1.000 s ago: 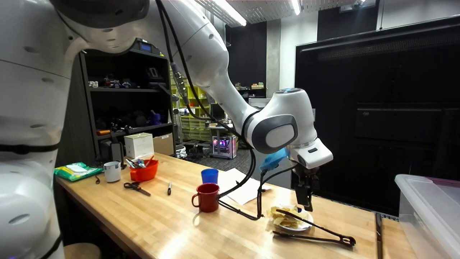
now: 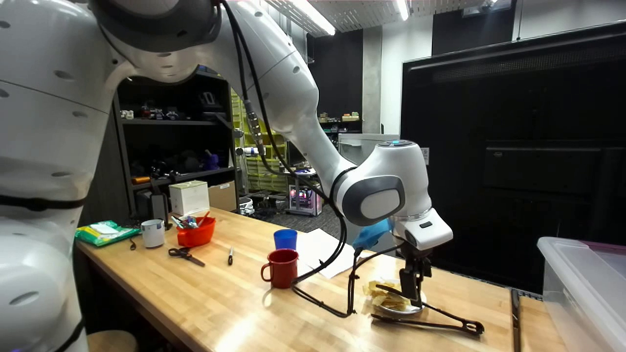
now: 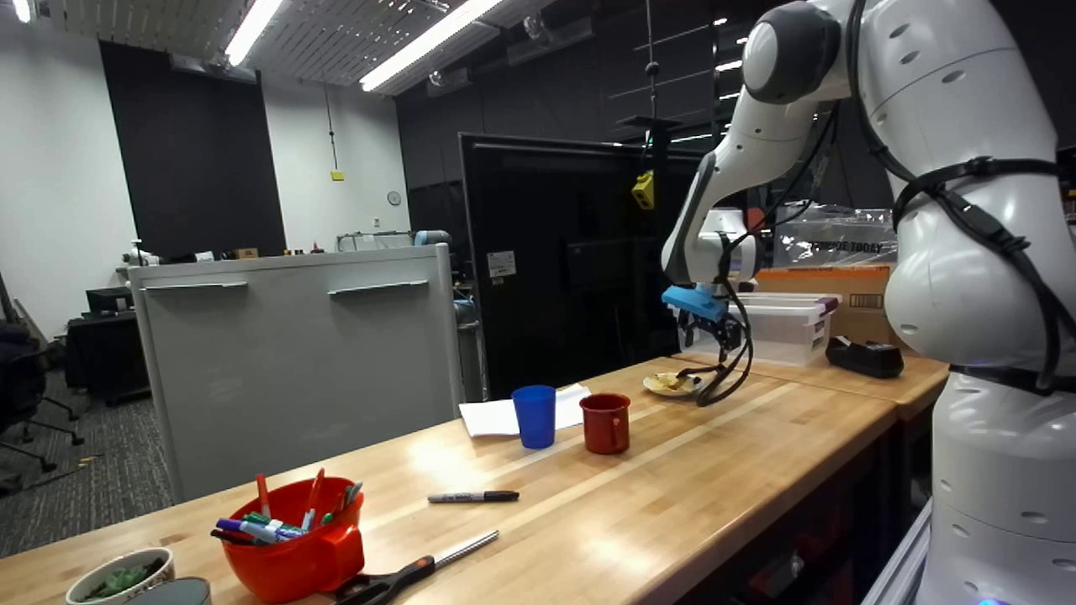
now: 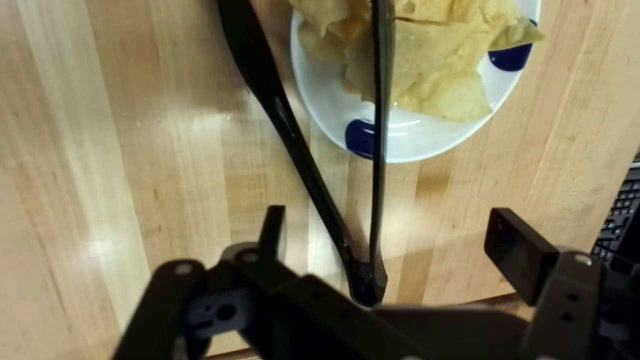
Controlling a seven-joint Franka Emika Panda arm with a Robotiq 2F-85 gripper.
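Observation:
Black tongs (image 4: 300,150) lie with their hinged end on the wooden table and one arm reaching over a small plate (image 4: 414,150). The other arm rests on the table beside it. Yellow chips (image 4: 444,66) are piled on the plate, which is white with blue spots. In the wrist view my gripper is open wide, one finger on each side of the tongs near their hinge, with a gap to both. Exterior view 1 has the gripper (image 2: 414,293) low by the plate and tongs (image 2: 446,324); whether it touches them cannot be told there.
A red mug (image 2: 282,269) and a blue cup (image 2: 285,238) stand left of the plate, near white paper (image 2: 325,252). Farther left are a red pen holder (image 2: 196,232), scissors (image 2: 186,255) and a marker (image 3: 474,496). A clear bin (image 2: 578,293) stands at the right.
My gripper has come down toward the tongs and the plate, and the arm's cable hangs lower. The tongs, plate and mug have stayed where they were.

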